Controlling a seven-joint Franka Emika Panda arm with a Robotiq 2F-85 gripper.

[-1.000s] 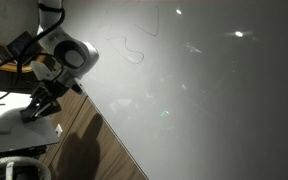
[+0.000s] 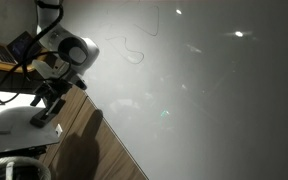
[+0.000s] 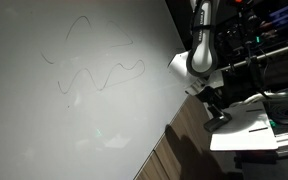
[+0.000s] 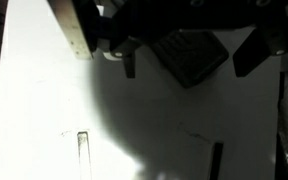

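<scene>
A dark block, perhaps an eraser (image 4: 192,55), lies on the white tabletop (image 4: 44,80). In the wrist view it sits between the spread fingers of my gripper. The fingers are open, with a gap on both sides of the block. Exterior view 2 has my gripper (image 3: 216,110) low over the table, right at the dark block (image 3: 218,124). From the other side, the gripper (image 2: 52,103) also appears down near the tabletop (image 2: 14,137). Whether the fingers touch the block cannot be told.
A large whiteboard (image 3: 64,120) carries thin drawn lines. On the table lie a pale stick-like thing (image 4: 83,155) and a dark one (image 4: 216,160), perhaps markers. A laptop (image 2: 22,45) rests on a shelf behind the arm.
The gripper and wrist have shifted slightly in exterior view 1. The dark shape by the fingers appears a little farther right than a second ago.
</scene>
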